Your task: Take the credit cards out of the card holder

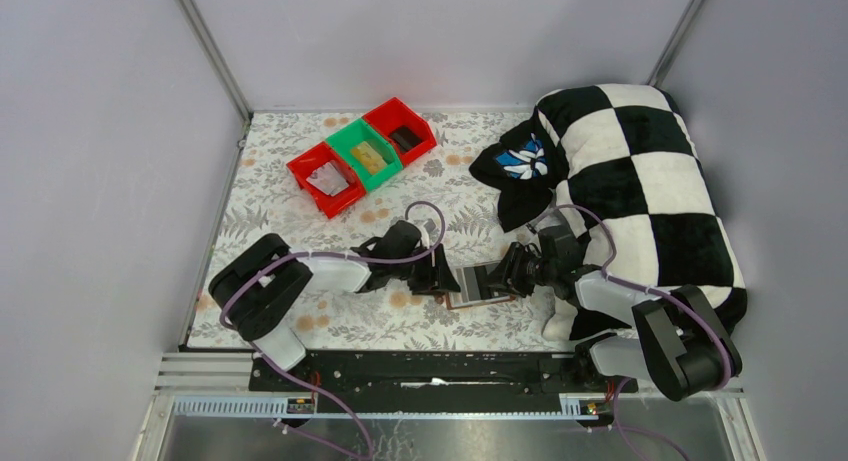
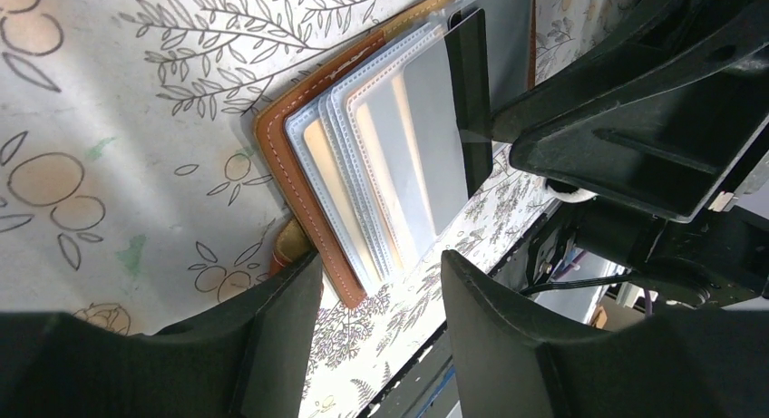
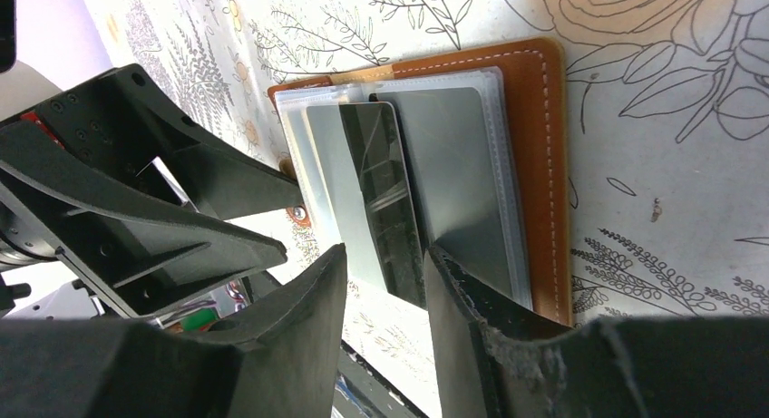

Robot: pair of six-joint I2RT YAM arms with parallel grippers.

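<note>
The open brown card holder [image 3: 540, 182] lies on the patterned table, with clear sleeves and a dark card [image 3: 385, 205] on top, also seen in the top view [image 1: 478, 286]. My left gripper stands open at the holder's left end, over the stacked sleeves [image 2: 363, 173]. My right gripper has its fingertips at the dark card's lower part, part open; whether it grips the card's edge I cannot tell.
Joined red and green bins [image 1: 359, 130] stand at the back. A checkered cushion [image 1: 670, 181] and black cloth [image 1: 510, 196] fill the right side. The back middle of the table is clear.
</note>
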